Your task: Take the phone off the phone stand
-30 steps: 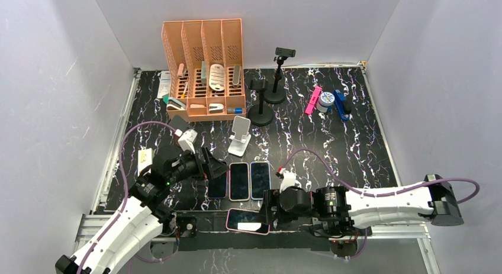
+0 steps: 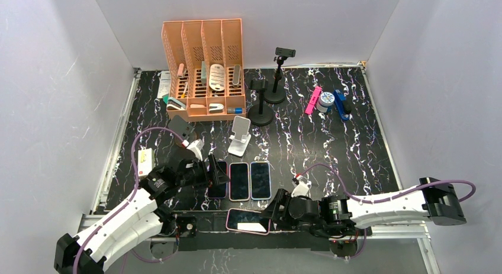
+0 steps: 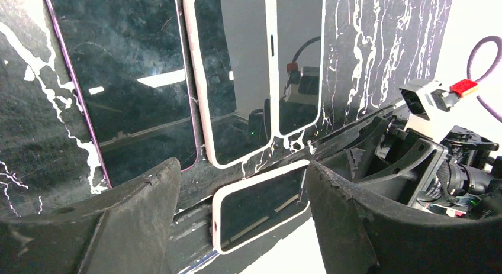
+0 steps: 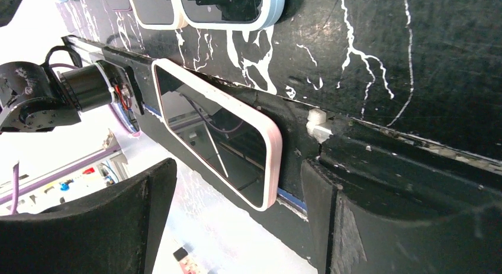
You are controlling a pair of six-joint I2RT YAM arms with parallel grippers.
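Three phones lie flat side by side: a purple-edged one (image 3: 124, 79), a pink-edged one (image 2: 239, 182) and a pale-blue-edged one (image 2: 260, 180). A fourth, pink-rimmed phone (image 4: 213, 132) lies crosswise on the dark front ledge. The white phone stand (image 2: 240, 138) behind the row holds nothing. My left gripper (image 2: 219, 170) hangs over the purple-edged phone, fingers apart and empty. Above the right end of the ledge phone, my right gripper (image 2: 273, 211) has its fingers (image 4: 142, 203) spread, with no grip on the phone; the exact height cannot be told.
Two black stands (image 2: 260, 112) rise behind the white stand, with an orange divided organizer (image 2: 201, 117) at their left. A dark stand-like object (image 2: 180, 127) is near my left arm. Pink, white and blue items, including a round tin (image 2: 325, 101), lie back right. The right middle is clear.
My left gripper has shifted and turned slightly over the phones. The right one went a little right. Phones and stands stay put.
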